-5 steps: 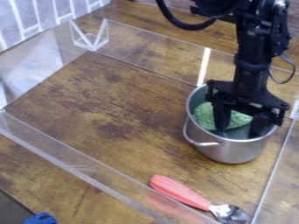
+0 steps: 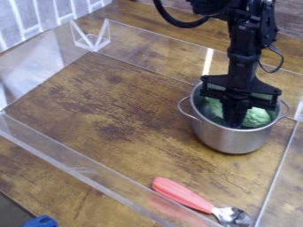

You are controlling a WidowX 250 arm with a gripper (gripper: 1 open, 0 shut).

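The black gripper (image 2: 240, 113) reaches down into a steel pot (image 2: 225, 137) at the right of the camera view. A green leafy-looking item (image 2: 258, 115) lies inside the pot, partly hidden behind the gripper body. The fingertips are down inside the pot and hidden, so whether they are shut or hold anything cannot be seen.
A spoon with a red handle (image 2: 178, 193) lies at the lower right. Clear plastic walls (image 2: 83, 160) border the wooden surface (image 2: 101, 106), whose middle and left are bare. A blue object (image 2: 39, 221) sits at the bottom-left corner.
The gripper has shifted slightly left and up within the pot, and the pot has moved a little. More of the green item now shows on the right side.
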